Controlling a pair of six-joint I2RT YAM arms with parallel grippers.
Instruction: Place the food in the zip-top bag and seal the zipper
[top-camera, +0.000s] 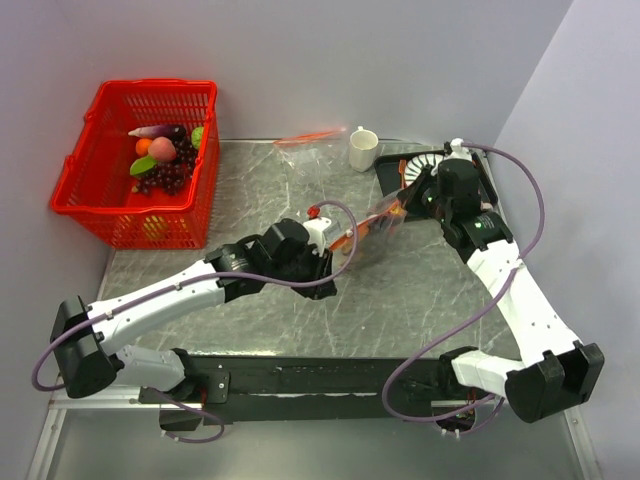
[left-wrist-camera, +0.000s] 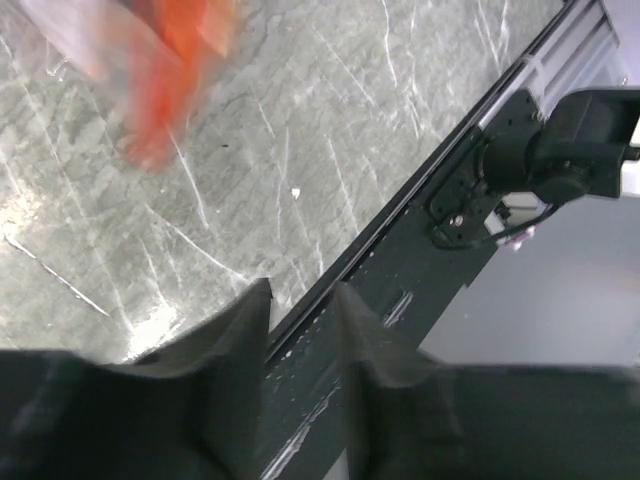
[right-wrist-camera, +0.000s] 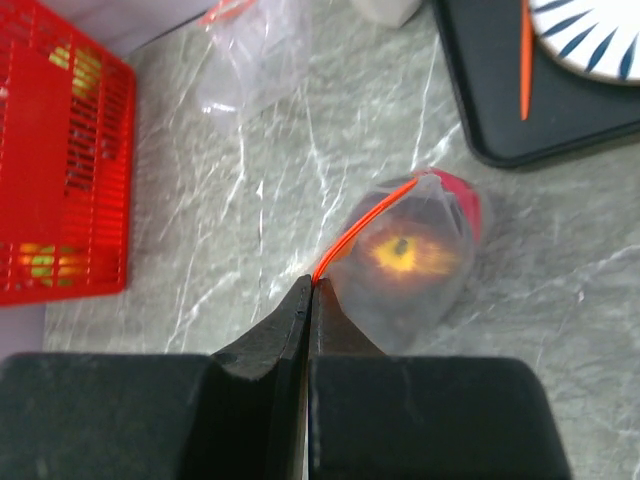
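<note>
A clear zip bag (top-camera: 385, 220) with an orange zip strip hangs slantwise between my arms, its lower left end close to the left gripper. Something yellow-orange and something red show inside the bag (right-wrist-camera: 410, 255), blurred through the plastic. My right gripper is shut on the end of the orange strip (right-wrist-camera: 362, 226). Apart from the bag, my left gripper stands partly open with nothing between its fingertips. The bag's orange end (left-wrist-camera: 175, 80) is a blur at the upper left of the left wrist view.
A red basket (top-camera: 130, 225) of fruit and vegetables stands at the left. Toward the back lie another clear bag (top-camera: 312, 150), a white mug (top-camera: 363, 149) and a black tray (top-camera: 388, 178) with a striped plate. The front of the counter (top-camera: 420, 310) is clear.
</note>
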